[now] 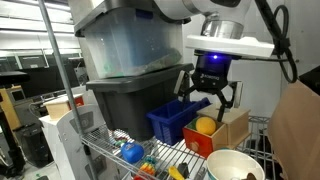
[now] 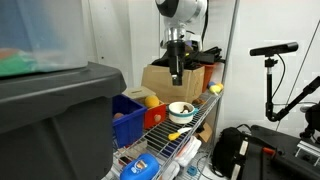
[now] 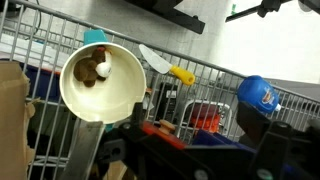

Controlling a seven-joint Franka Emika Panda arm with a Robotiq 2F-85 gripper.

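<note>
Above the wire rack, my gripper (image 1: 208,100) hangs with its fingers spread apart and nothing between them. In exterior view 2 the gripper (image 2: 176,80) is above and in front of the white bowl (image 2: 181,109). The wrist view looks down into that bowl (image 3: 118,105), which holds brown pieces and a small white one. Beside it lies a utensil with a yellow handle (image 3: 183,76) and a pale blade. A blue round object (image 3: 259,94) sits farther right on the rack. Behind the gripper in exterior view 1 are a yellow-orange ball (image 1: 206,126) and a red-fronted box (image 1: 199,144).
A blue bin (image 1: 172,122) stands left of the ball. Large dark stacked tubs (image 1: 135,103) rise at the rack's left, and a brown cardboard panel (image 1: 299,130) stands at right. Wire bars (image 2: 118,158) show between the objects.
</note>
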